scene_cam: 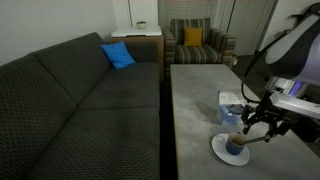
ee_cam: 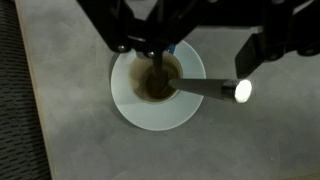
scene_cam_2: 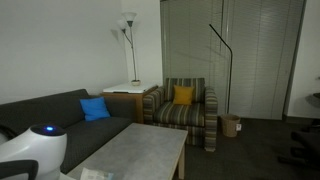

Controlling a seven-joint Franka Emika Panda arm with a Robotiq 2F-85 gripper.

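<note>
A blue cup (scene_cam: 235,144) with a brown inside sits on a white saucer (scene_cam: 220,153) on the table. From the cup, a grey-handled utensil (ee_cam: 212,88) leans out to the right, its handle end bright in the wrist view. My gripper (scene_cam: 262,130) hangs just above that handle, right of the cup. Its two dark fingers stand apart in the wrist view, with bare table between them; the gripper is open and grips nothing that I can see. One finger overlaps the edge of the cup (ee_cam: 155,80) in that view; contact cannot be told.
A light-blue box (scene_cam: 230,114) with its white lid raised stands just behind the cup. The far part of the table (scene_cam: 200,85) is bare. A dark sofa (scene_cam: 85,110) runs along the left side.
</note>
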